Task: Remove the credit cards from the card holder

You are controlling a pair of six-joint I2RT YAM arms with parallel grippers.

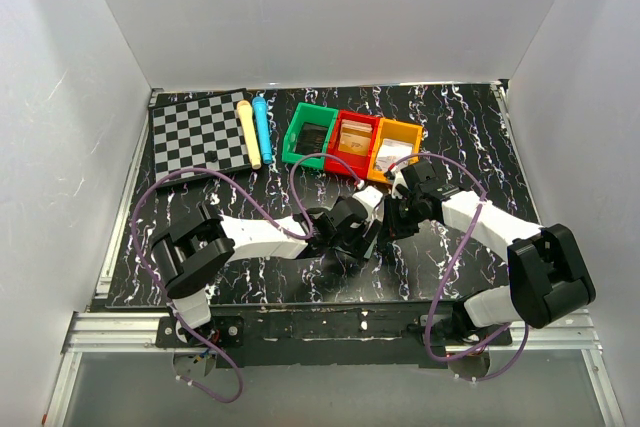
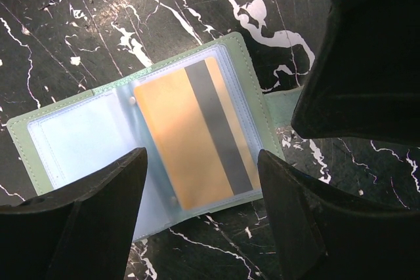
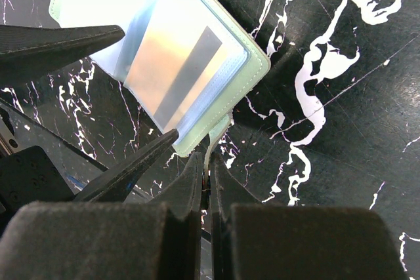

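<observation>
The open card holder [image 2: 79,139], pale green with clear sleeves, lies on the dark marble table under both grippers [image 1: 368,252]. An orange card with a grey stripe [image 2: 177,136] sits in one sleeve. My left gripper is open above that card, its two fingers apart at the sleeve's sides; in the right wrist view they reach over the holder. My right gripper is shut on the holder's green strap or edge at the holder's side.
Green [image 1: 298,127], red [image 1: 355,117] and orange [image 1: 405,129] bins stand at the back, with a checkerboard [image 1: 195,132] and two rods to the left. Table space is clear at the back right.
</observation>
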